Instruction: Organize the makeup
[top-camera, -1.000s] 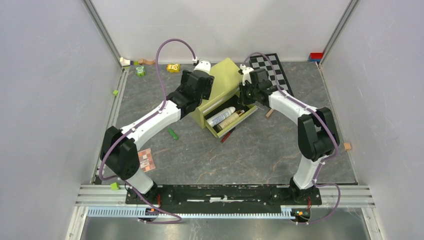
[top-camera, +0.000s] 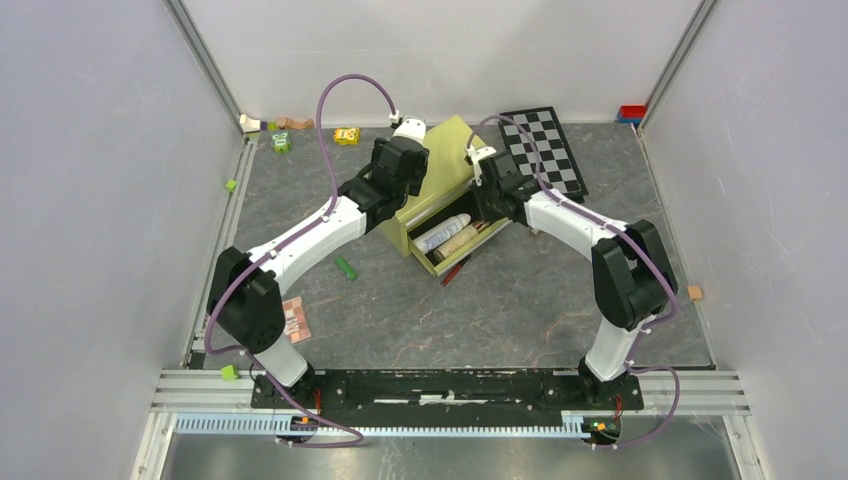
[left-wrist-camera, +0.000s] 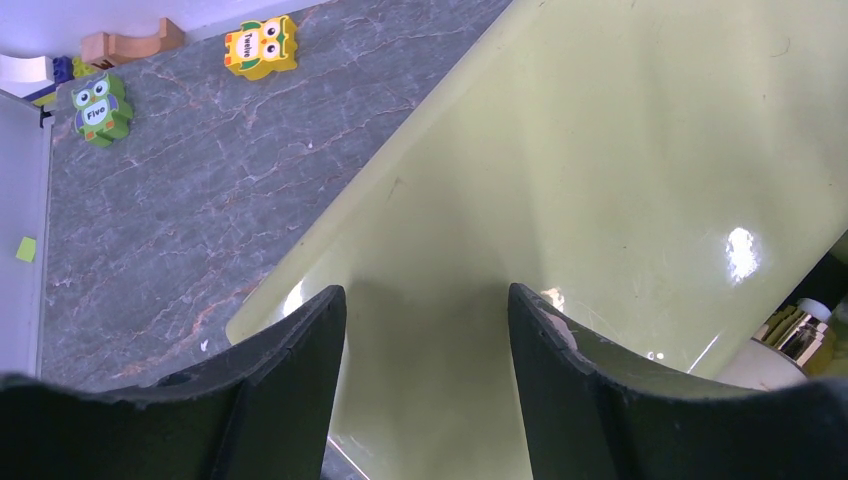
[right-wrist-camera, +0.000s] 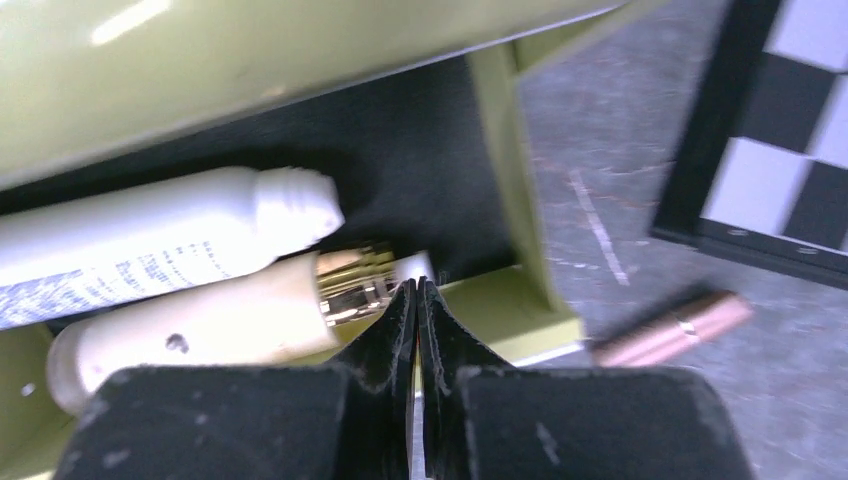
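A pale olive box (top-camera: 450, 150) has its drawer pulled out, holding a white bottle (right-wrist-camera: 150, 235) and a cream bottle with a gold neck (right-wrist-camera: 210, 315). My left gripper is part open over the box's lid, nothing visible between its fingers. My right gripper is at the drawer's front edge beside the gold neck, its fingertips together; whether they hold the thin edge is hidden.
A checkered board (top-camera: 540, 135) lies right of the box, with a brown tube (right-wrist-camera: 670, 330) near it. A yellow owl toy (left-wrist-camera: 262, 48), green owl toy (left-wrist-camera: 103, 110) and green stick (top-camera: 346, 268) lie left. The front floor is mostly clear.
The right gripper has moved left along the drawer. The left gripper has shifted slightly right over the lid.
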